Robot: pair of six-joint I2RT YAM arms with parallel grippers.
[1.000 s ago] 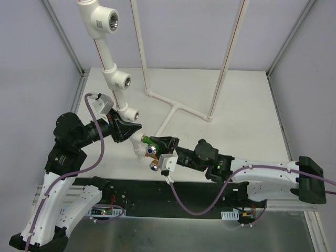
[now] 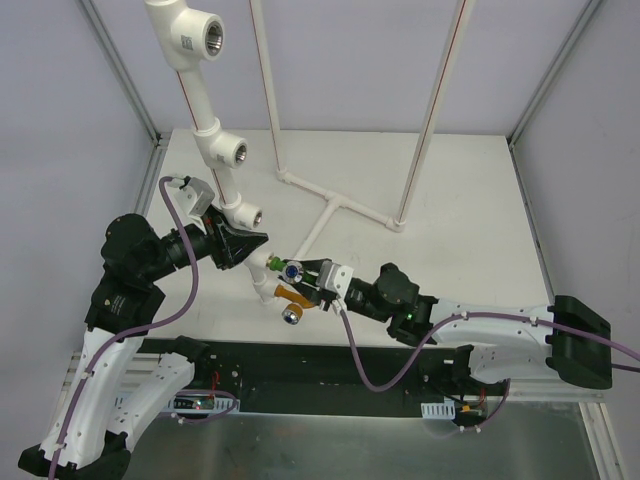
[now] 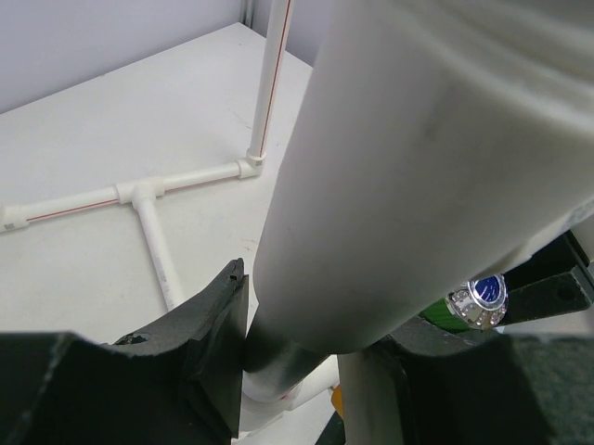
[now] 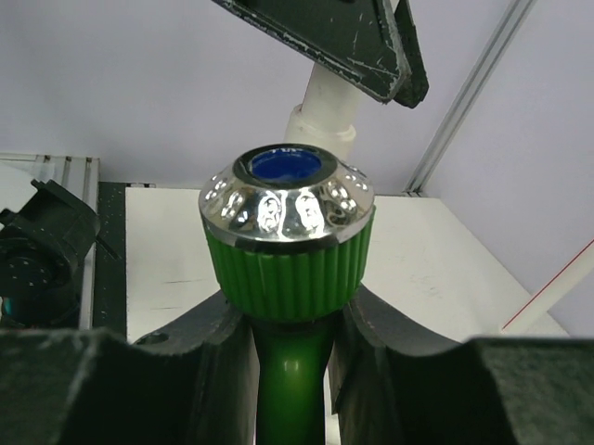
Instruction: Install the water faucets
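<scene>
A green faucet with a chrome, blue-centred knob (image 4: 288, 199) stands between the fingers of my right gripper, which is shut on its body just below the knob. From above, its green end (image 2: 274, 263) points at a low part of the white standpipe (image 2: 224, 180), but whether the threads meet cannot be made out. My left gripper has its fingers on either side of the standpipe; how firmly they press is unclear. Lower down, an orange faucet with a chrome knob (image 2: 292, 313) sits at the pipe's lower section, partly behind the right gripper.
Several bare threaded outlets, among them the top one (image 2: 213, 38), face right along the standpipe. Thinner white pipes (image 2: 340, 200) form a frame behind. The white board (image 2: 470, 220) is clear on the right. Both arms are close together at the pipe.
My right wrist has turned, swinging its white bracket up and right. The green faucet's knob has moved slightly up with it. The standpipe has shifted slightly left; the left arm looks nearly still.
</scene>
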